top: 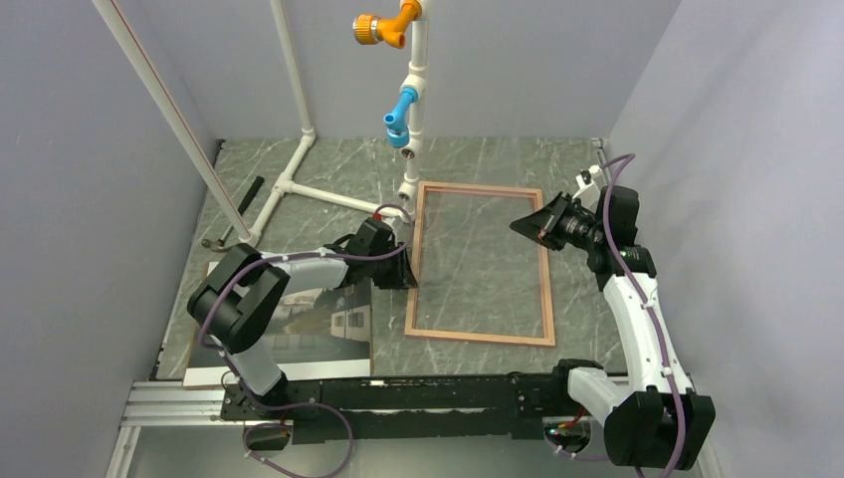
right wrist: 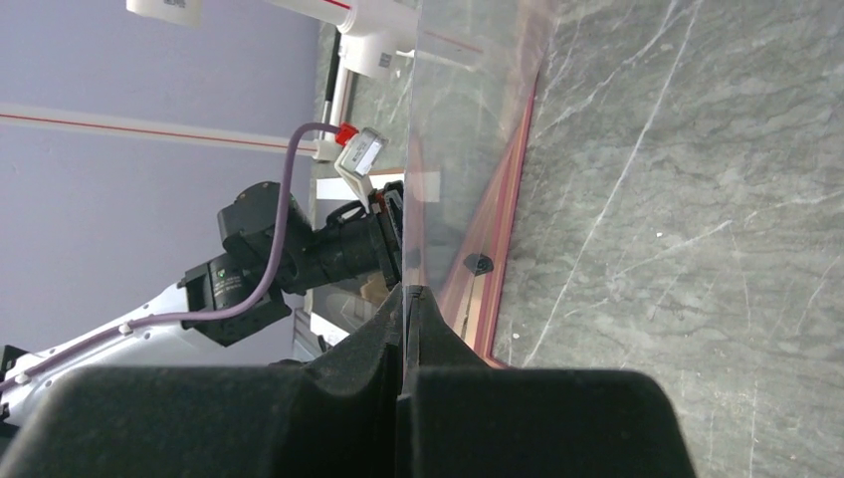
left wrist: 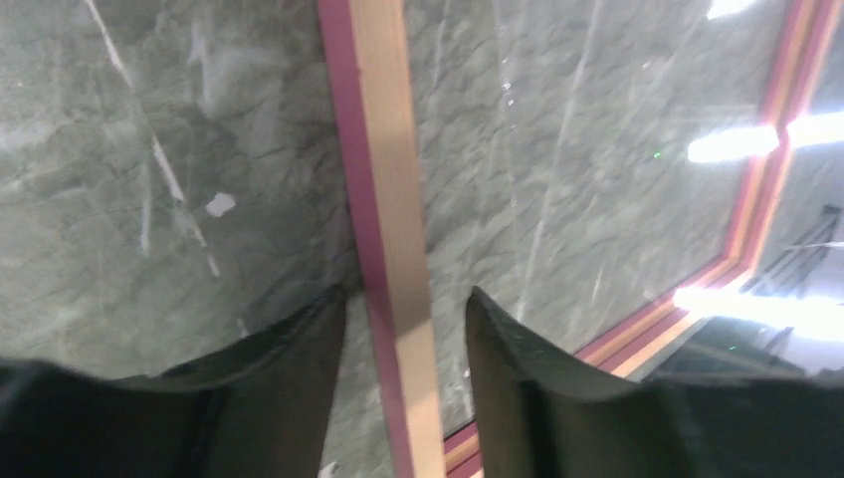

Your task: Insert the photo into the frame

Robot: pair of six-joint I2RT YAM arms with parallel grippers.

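The empty wooden frame (top: 481, 339) lies flat on the grey table, bare tabletop showing through it. My left gripper is at its left bar, open, with the bar (left wrist: 403, 229) between its fingers and gaps on both sides. My right gripper is shut on a thin clear sheet (right wrist: 468, 129), which slopes down from its fingertips towards the frame's left bar. In the top view that sheet is almost invisible, and my right gripper (top: 529, 235) hangs over the frame's right part. The photo (top: 350, 317) lies at the lower left, partly covered by my left arm.
White pipes (top: 333, 198) with a blue fitting (top: 400, 115) stand at the back, close to the frame's upper left corner. A dark tool (top: 246, 202) lies at the far left. Bare table (top: 580, 309) shows right of the frame.
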